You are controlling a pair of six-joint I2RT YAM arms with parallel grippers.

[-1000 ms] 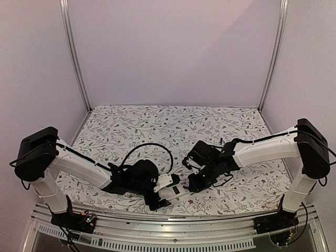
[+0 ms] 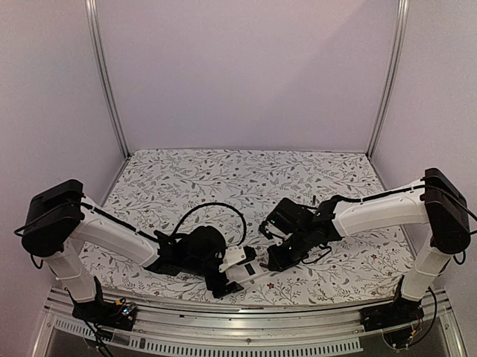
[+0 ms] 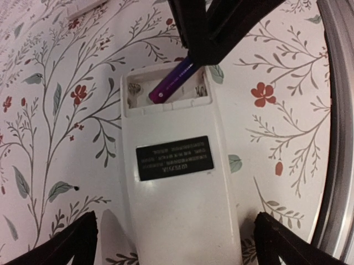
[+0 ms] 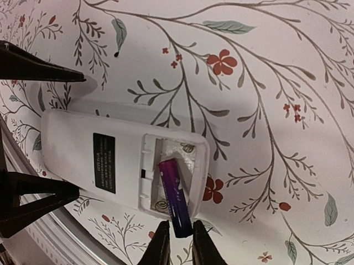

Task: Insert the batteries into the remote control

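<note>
The white remote control (image 3: 180, 204) lies back side up on the cloth, its battery compartment (image 4: 200, 165) uncovered. A purple battery with a dark end (image 4: 175, 190) slants across that compartment, one end inside and the dark end sticking out over the side wall. Around this dark end stand the fingertips of my right gripper, slightly apart; whether they press on it cannot be told. My left gripper is open astride the remote's body, one finger on each side, with gaps showing in its wrist view.
A white piece (image 3: 84, 8) lies on the cloth at the upper left of the left wrist view. The metal table edge (image 3: 332, 165) runs close beside the remote. Behind both arms the patterned cloth (image 2: 246, 175) is clear.
In the top view the right arm has shifted very slightly outward to the right over the last second. The left arm and the remote look unmoved.
</note>
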